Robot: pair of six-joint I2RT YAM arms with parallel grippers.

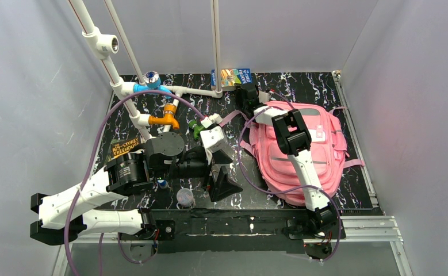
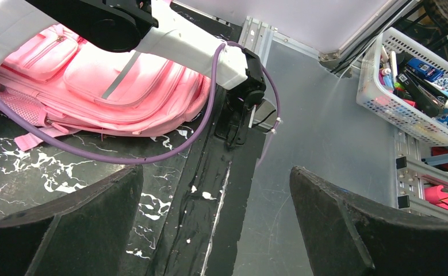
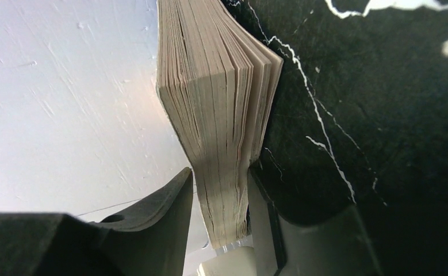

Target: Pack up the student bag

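A pink backpack (image 1: 296, 167) lies on the right of the black marbled worktop. At the back, a blue book (image 1: 230, 77) lies by a white pipe. In the right wrist view, page edges of a book (image 3: 215, 109) run between my right gripper's fingers, which are part open around them; whether they grip is unclear. My left gripper stands open and empty over the front of the worktop, left of the backpack. A second book (image 1: 123, 146), yellow-titled, lies at the left, partly behind the left arm.
White pipes with blue, orange and green fittings (image 1: 165, 118) occupy the back left. A clear cup (image 1: 185, 196) stands near the front edge. A white basket (image 2: 376, 98) of assorted items sits beyond the edge in the left wrist view. Purple cables loop over both arms.
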